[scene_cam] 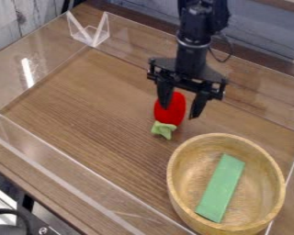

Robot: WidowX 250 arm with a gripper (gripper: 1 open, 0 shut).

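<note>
A red strawberry-like object (169, 108) with a green leafy end (163, 129) lies on the wooden table. My dark gripper (183, 84) hangs over it from above, its fingers spread to either side near the top of the red piece; whether they touch it is unclear.
A round yellow bowl (186, 177) holding a green block (222, 186) stands at the front right. A clear V-shaped plastic piece (93, 27) is at the back left. The left of the wooden table (70, 110) is clear.
</note>
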